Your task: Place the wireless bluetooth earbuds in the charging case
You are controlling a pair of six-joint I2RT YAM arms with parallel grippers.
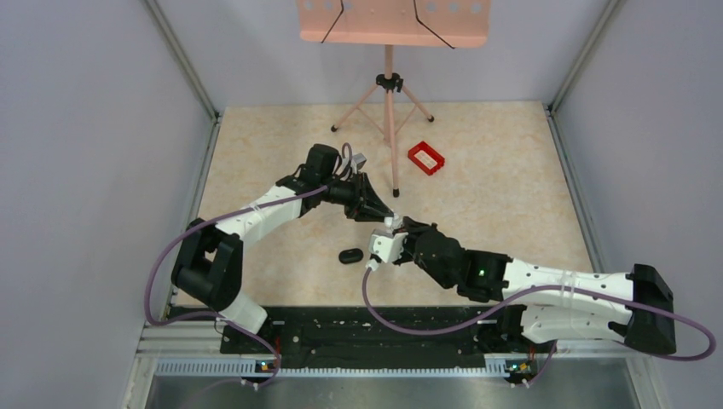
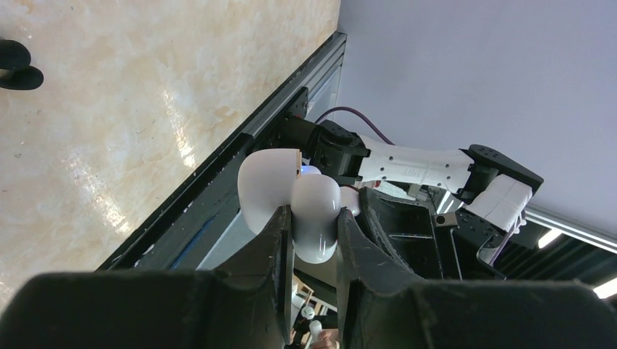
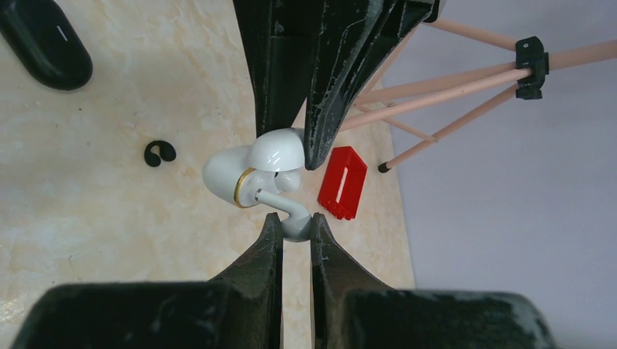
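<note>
A glossy white earbud assembly (image 3: 228, 177) with a gold band hangs above the table between my two grippers. Its curved stem (image 3: 280, 202) ends in a bulb on which my right gripper is shut. From above in that view, my left gripper's dark fingers (image 3: 286, 80) reach a white dome (image 3: 276, 150) beside the stem. In the left wrist view a white egg-shaped part (image 2: 315, 222) sits between the tips of my left gripper; whether they press on it cannot be told. A black oval case (image 3: 47, 43) lies on the table below.
A small black C-shaped piece (image 3: 159, 153) rests on the table near the case. At the back stand a red tray (image 1: 425, 158) and a pink tripod (image 1: 390, 128). Bare table surrounds the case, while the two arms meet closely above it.
</note>
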